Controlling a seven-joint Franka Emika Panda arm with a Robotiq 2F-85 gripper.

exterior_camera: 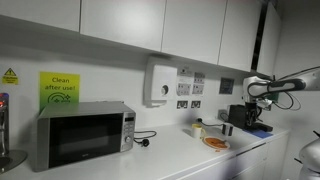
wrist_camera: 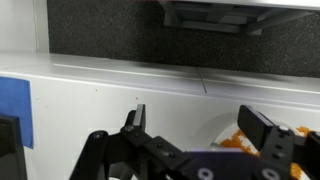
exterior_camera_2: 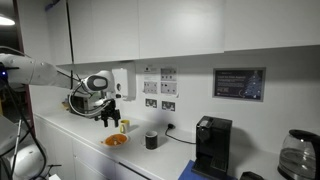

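My gripper is open, with nothing between its black fingers. In the second exterior view the gripper (exterior_camera_2: 106,116) hangs above the counter, close to an orange dish (exterior_camera_2: 115,140). The first exterior view has the gripper (exterior_camera: 262,108) at the far right end, in front of dark appliances. At the lower right of the wrist view, a round white item with orange patches (wrist_camera: 240,140) is partly covered by a finger. A yellow cup (exterior_camera_2: 124,126) and a dark mug (exterior_camera_2: 151,140) stand near the orange dish.
A microwave (exterior_camera: 85,133) occupies the left of the counter. Along the other end stand a black coffee machine (exterior_camera_2: 213,145), a glass kettle (exterior_camera_2: 299,155) and a blue mat (exterior_camera_2: 190,172). White cupboards (exterior_camera_2: 180,30) hang overhead. Bare counter (exterior_camera: 165,155) lies between microwave and dish.
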